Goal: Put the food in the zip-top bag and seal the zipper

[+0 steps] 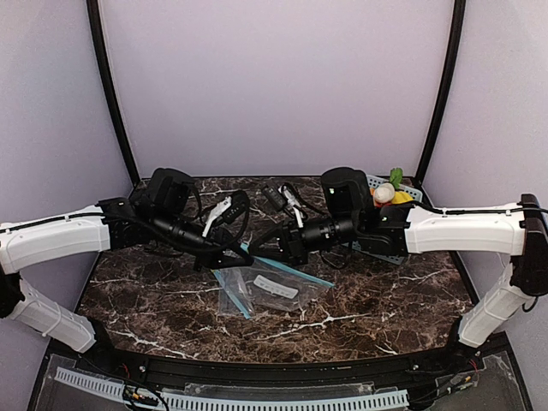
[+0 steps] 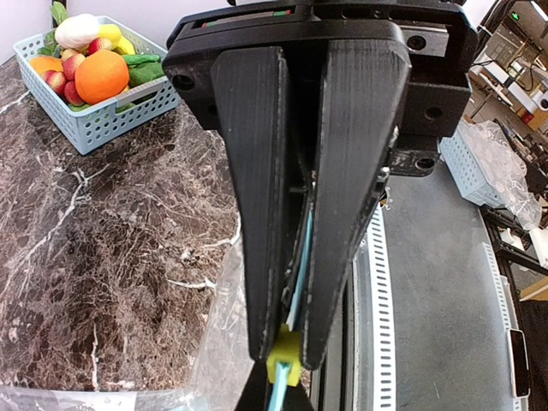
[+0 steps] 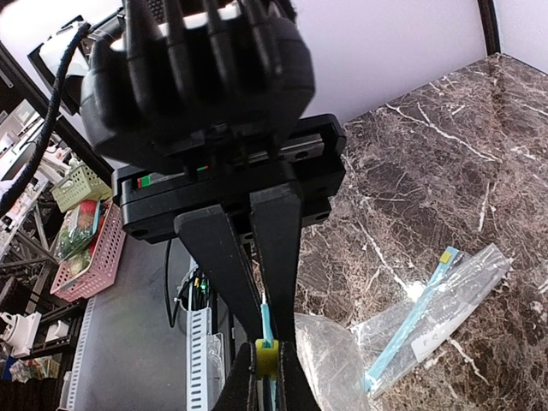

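Note:
A clear zip bag (image 1: 276,289) with blue zipper strips and a white label lies at the middle front, under both grippers, which almost meet. In the left wrist view, my left gripper is shut on the blue zipper strip, right by a yellow slider (image 2: 284,358). In the right wrist view, my right gripper is shut on the same strip at the slider. The bag's far end, with blue strip and a yellow piece (image 3: 445,257), rests on the marble. Whether the zipper is sealed cannot be told.
A light blue basket (image 2: 128,104) of fruit and vegetables, with an orange (image 2: 101,77), stands at the back right of the marble table, partly behind my right arm. The table's front edge borders a metal rail. Bare marble lies left and right of the bag.

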